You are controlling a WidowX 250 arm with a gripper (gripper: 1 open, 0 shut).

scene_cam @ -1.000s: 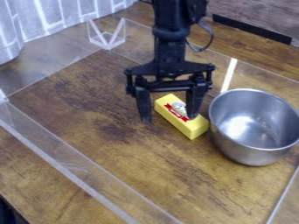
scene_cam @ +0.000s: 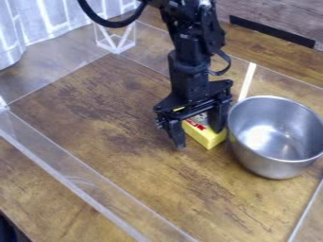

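Note:
The black gripper [scene_cam: 195,123] is down on a yellow block [scene_cam: 207,136] with a red-and-white marking, just left of a steel bowl [scene_cam: 275,140]. Its fingers cover much of the block's top and upper left; whether they grip it is hard to tell.
Bare wooden table [scene_cam: 89,104] fills the left and front. A clear plastic stand [scene_cam: 113,36] is at the back left. The bowl takes up the right side, close beside the block.
The gripper has lowered onto the yellow block, its fingers drawing in from wider apart. The block and bowl look about in place.

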